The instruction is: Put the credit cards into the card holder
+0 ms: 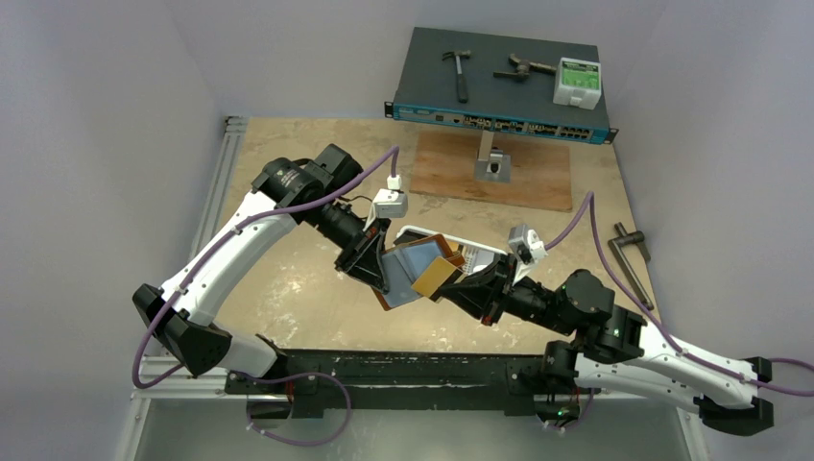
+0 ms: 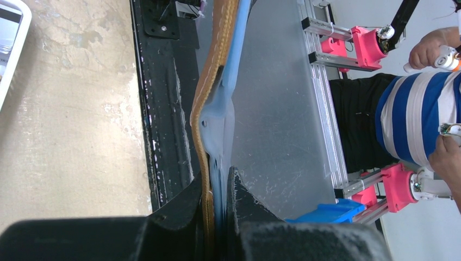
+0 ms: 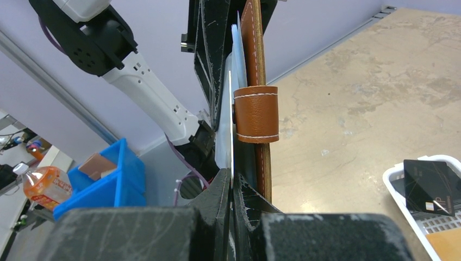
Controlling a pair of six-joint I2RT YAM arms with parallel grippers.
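Note:
In the top view the brown leather card holder (image 1: 386,297) is raised off the table, its blue-grey clear sleeves (image 1: 399,271) opened out. My left gripper (image 1: 382,284) is shut on the holder; the left wrist view shows its leather cover (image 2: 202,103) and sleeves pinched edge-on. A gold card (image 1: 437,275) lies over the sleeves' right part, with my right gripper (image 1: 455,289) shut on its outer end. Edge-on in the right wrist view, the card (image 3: 231,136) stands upright close beside the sleeves, left of the holder's strap (image 3: 256,115). Whether its far end is inside a pocket I cannot tell.
Behind the holder a white tray (image 1: 472,242) rests on the table; a black card (image 3: 428,187) lies in it. A metal stand (image 1: 492,169), a hammer-like tool (image 1: 632,261) and a rack unit (image 1: 499,82) lie farther off. Bare table extends around the tray.

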